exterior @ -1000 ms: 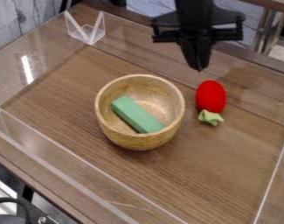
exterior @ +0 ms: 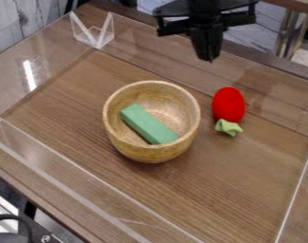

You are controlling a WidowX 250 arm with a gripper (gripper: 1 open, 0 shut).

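Note:
The black gripper [exterior: 214, 51] hangs at the top centre, high over the back of the table, its fingertips close together with nothing visible between them. Below it a round wooden bowl [exterior: 118, 104] holds a green block [exterior: 151, 124]. A red oval object [exterior: 228, 103] lies right of the bowl, with a small light-green object [exterior: 227, 126] just in front of it.
The wooden table [exterior: 81, 199] has open room at the front, left and right. Clear plastic pieces [exterior: 93, 28] stand at the back left. A black cable or part is at the lower left corner.
The gripper has moved up and back, away from the bowl and red object. The objects on the table have not moved.

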